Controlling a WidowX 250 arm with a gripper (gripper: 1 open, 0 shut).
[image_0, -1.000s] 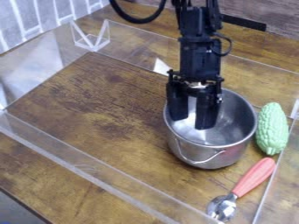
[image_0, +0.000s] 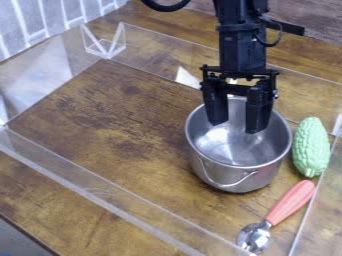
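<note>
My black gripper (image_0: 237, 110) hangs over the steel pot (image_0: 238, 160), its fingers open and reaching down into the top of the pot. The pot stands upright on the wooden surface at the right, with a wire handle at its front. The pot looks empty, its shiny bottom visible beneath the fingers.
A green bitter melon (image_0: 310, 145) lies right of the pot, and a scoop with a red handle (image_0: 289, 202) lies at the front right. Clear plastic walls edge the area. The wooden floor (image_0: 107, 130) to the left is clear.
The gripper has risen slightly and moved a little to the right, with its fingers higher in the pot. The pot, bitter melon and scoop look unmoved.
</note>
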